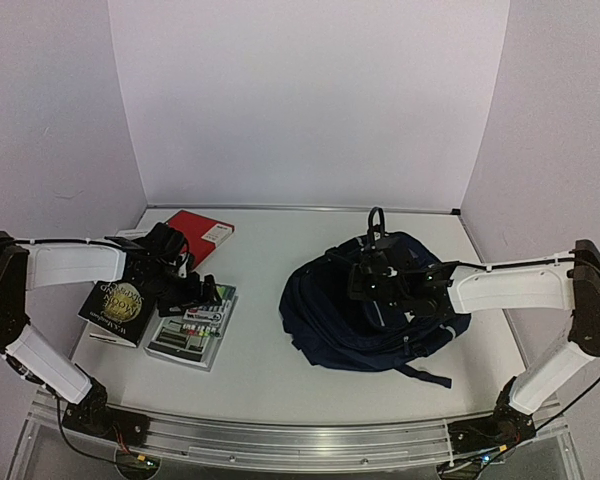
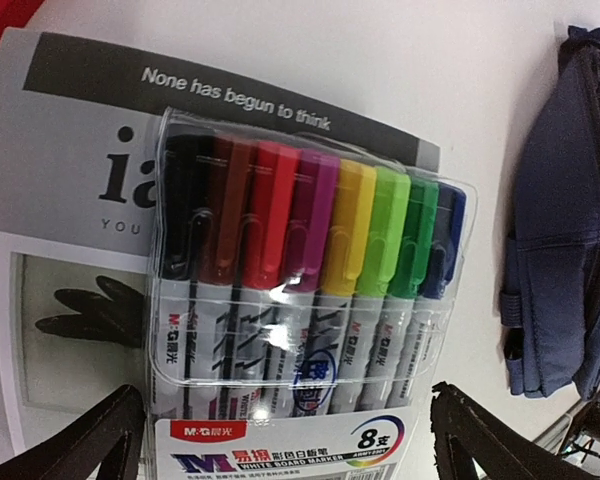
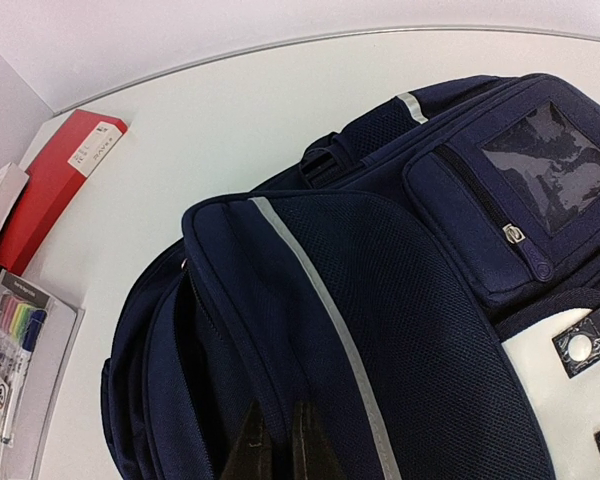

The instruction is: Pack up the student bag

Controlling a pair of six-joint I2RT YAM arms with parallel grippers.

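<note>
A clear pack of coloured markers [image 2: 290, 290] lies on a grey book [image 2: 75, 215] at the left of the table. Above the pack my left gripper stands open, with one finger off each side of it. Nothing is gripped there. On the right lies the dark navy backpack [image 1: 325, 330], its mouth facing the table's middle. My right gripper is shut on the edge of the backpack's cloth, near the opening. Most of the bag's inside is dark and cannot be made out.
A black book with a gold emblem [image 1: 120, 310] lies left of the grey one. Behind is a red box [image 1: 202, 232], with a white box [image 3: 2, 200] beside it. Bare table [image 1: 255, 300] separates the books from the backpack.
</note>
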